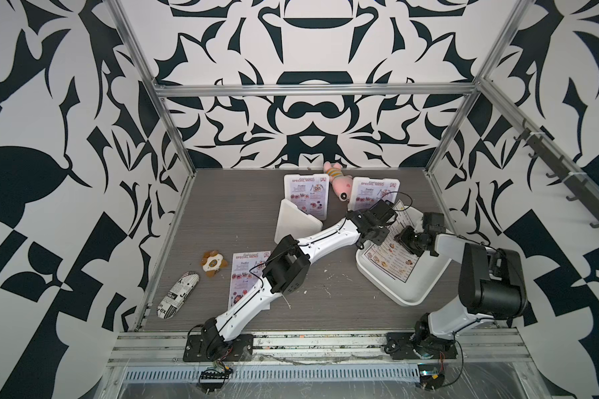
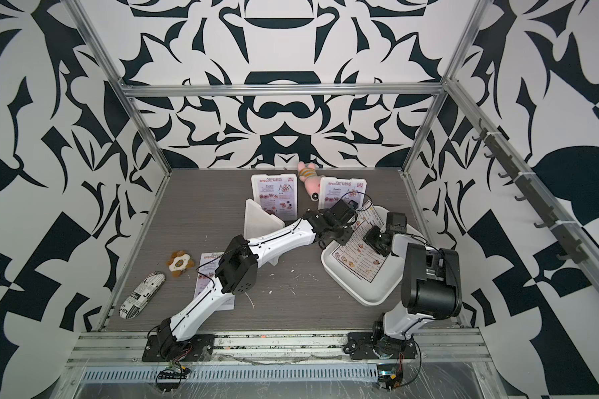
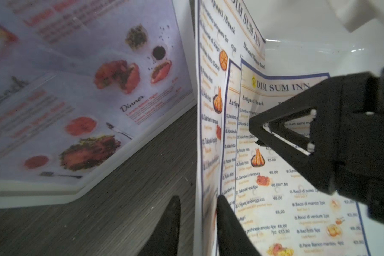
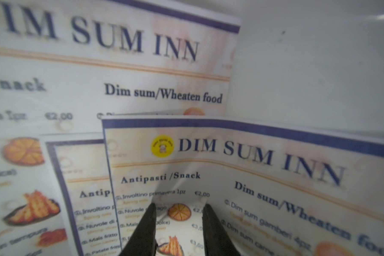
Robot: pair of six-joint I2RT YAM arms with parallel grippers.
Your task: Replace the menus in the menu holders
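A stack of Dim Sum Inn menus (image 1: 386, 256) lies in the white tray (image 1: 412, 292), slightly lifted at its edges. My left gripper is at the stack's left edge, fingers apart around the upright edge of the back menu. My right gripper is down on the front menu (image 4: 251, 162); whether paper is pinched between its fingers is unclear. Two holders with purple-tinted menus, the left holder (image 1: 306, 196) and right holder (image 1: 372, 193), stand at the back.
A blank white board (image 1: 293, 219) sits before the left holder. A loose menu (image 1: 239, 279), brown plush ring (image 1: 213, 262) and printed pouch (image 1: 176, 296) lie at left. A pink plush toy (image 1: 339, 183) sits between the holders.
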